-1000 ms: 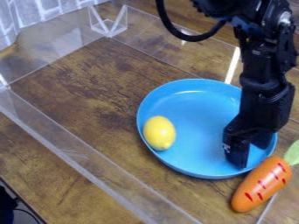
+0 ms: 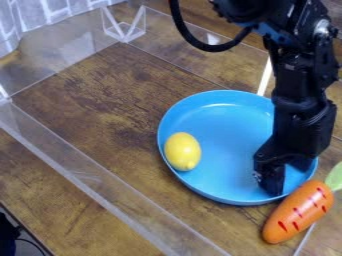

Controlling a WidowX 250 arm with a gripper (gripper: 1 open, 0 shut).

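My black gripper (image 2: 279, 164) reaches down into the right side of a blue plate (image 2: 221, 181), its tips low near the plate's surface. Its fingers are dark and overlapping in this view; the detail of what lies between them is hidden. A yellow lemon-like object (image 2: 182, 151) rests on the plate's left side. An orange toy carrot (image 2: 297, 212) with a pale green top lies on the table just outside the plate at the lower right.
The wooden table (image 2: 100, 95) is clear to the left and behind the plate. Transparent plastic walls (image 2: 94, 190) run along the left and front. A black cable (image 2: 201, 40) loops above.
The arm and gripper have shifted very slightly; the plate, yellow object and carrot stay where they were.
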